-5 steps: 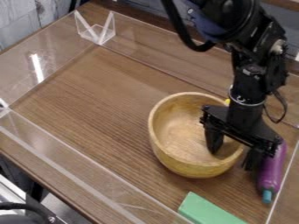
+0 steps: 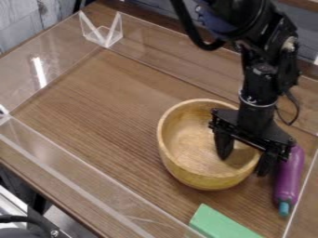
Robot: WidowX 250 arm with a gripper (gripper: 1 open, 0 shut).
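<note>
A wide yellow bowl stands on the wooden table at centre right. My black gripper reaches down over its right side, fingers inside and over the rim. Whether the fingers are open or shut, and whether anything is between them, I cannot tell.
A purple object with a blue tip lies right of the bowl. A green block is at the bottom edge. A clear container stands at the back left. The left and middle of the wooden table are clear.
My gripper has shifted very slightly; otherwise the scene looks the same.
</note>
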